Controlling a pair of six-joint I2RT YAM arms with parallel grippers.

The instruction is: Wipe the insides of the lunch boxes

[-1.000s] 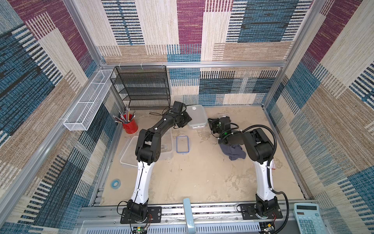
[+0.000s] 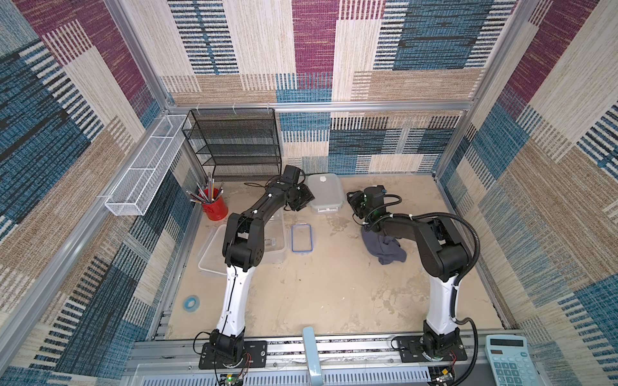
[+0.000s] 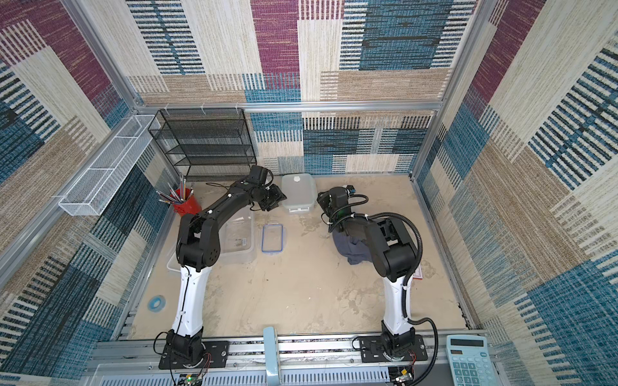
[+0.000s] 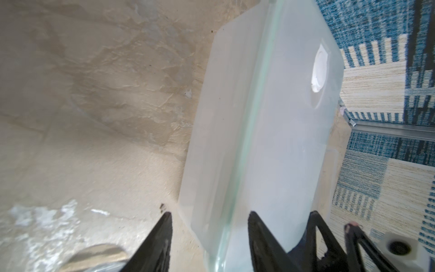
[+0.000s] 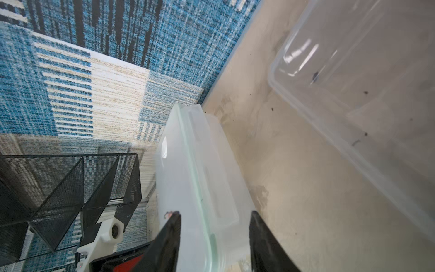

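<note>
A lidded translucent lunch box (image 2: 325, 190) sits at the back centre. My left gripper is open at the box's near end, its fingers over the lid edge and beside it. My right gripper stands open on the box's other side, nothing gripped between its fingers. An open clear container (image 5: 353, 90) lies to the right in the right wrist view. A crumpled dark cloth (image 2: 386, 251) lies under the right arm. Clear containers (image 2: 212, 251) and a small blue-rimmed piece (image 2: 302, 239) lie on the front left to middle.
A red pen cup (image 2: 214, 209) and black wire rack (image 2: 231, 144) stand back left. A white wire basket (image 2: 141, 167) hangs on the left, with a tape ring (image 2: 190, 303) below. The front middle of the table is otherwise clear.
My right gripper has shifted slightly right and up in the top left view. My left gripper has shifted slightly left, away from the box's middle.
</note>
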